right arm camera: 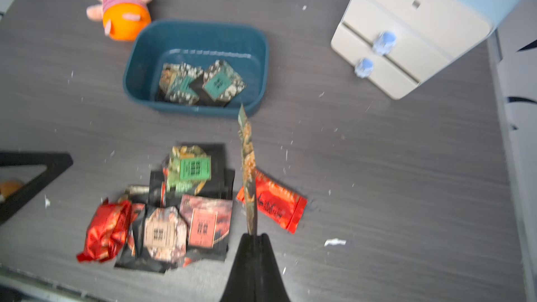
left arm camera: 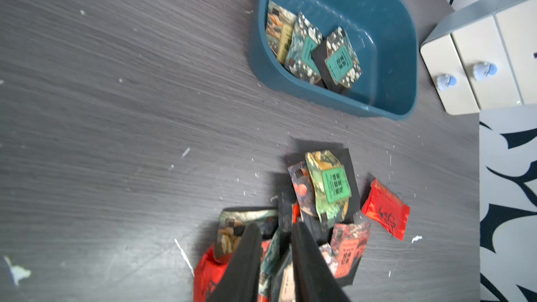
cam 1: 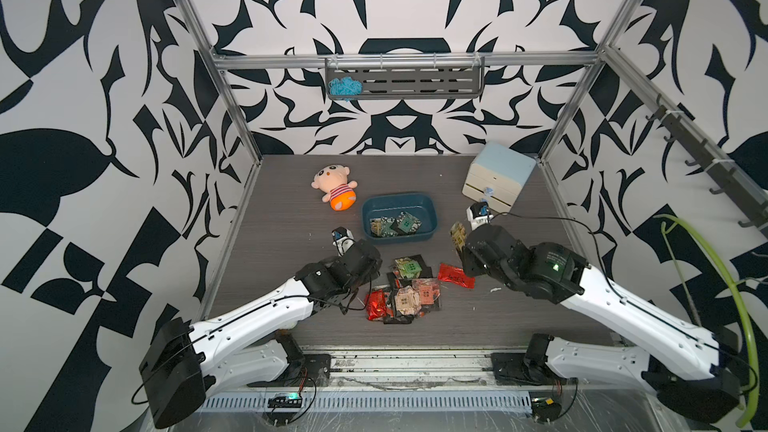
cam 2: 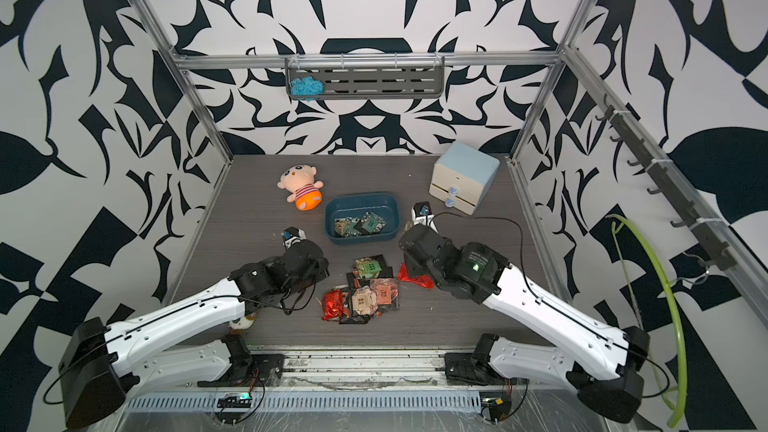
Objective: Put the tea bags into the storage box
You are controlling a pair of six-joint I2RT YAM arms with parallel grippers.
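Note:
My right gripper is shut on a tea bag [right arm camera: 247, 156], seen edge-on and standing up from the fingertips. It is above the table, right of the blue storage box [cam 1: 434, 220]. Several tea bags lie inside that box. Nothing is between the fingertips of my left gripper, which stand apart above the pile's left part. The pile holds a green-labelled bag [right arm camera: 194, 169], a pink-labelled bag [right arm camera: 203, 228], a beige-labelled bag [right arm camera: 160, 233] and a crumpled red packet [right arm camera: 106, 232]. A flat red packet [right arm camera: 274, 201] lies to their right.
A doll [cam 1: 334, 185] lies left of the box. At the back right stands a small drawer cabinet [cam 1: 501, 176] with blue knobs. Bare table [right arm camera: 391, 190] stretches right of the flat red packet. The left arm [right arm camera: 33, 173] reaches in beside the pile.

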